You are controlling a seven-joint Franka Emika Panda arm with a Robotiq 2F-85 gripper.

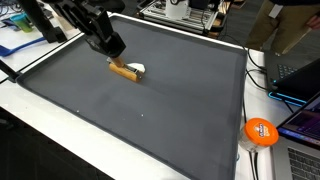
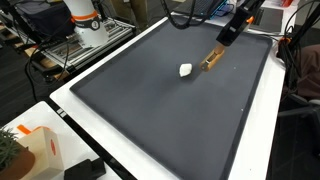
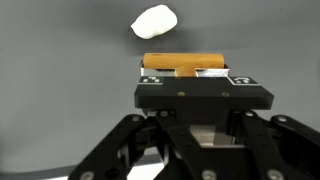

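Note:
An orange-brown tool with a cylindrical head and a short stem hangs from my gripper, low over the dark mat. In the wrist view the head lies crosswise just beyond the fingertips, and its stem runs back between them. My gripper is shut on that stem. Close by the head is a small white piece on the mat, apart from it in this view. The second exterior view has the white piece to the left of the tool. Whether the head touches the mat I cannot tell.
The dark mat is largely bare, with free room in front and to the right. An orange-lidded jar stands off its right edge, near laptops. Cables and clutter lie beyond the far left edge.

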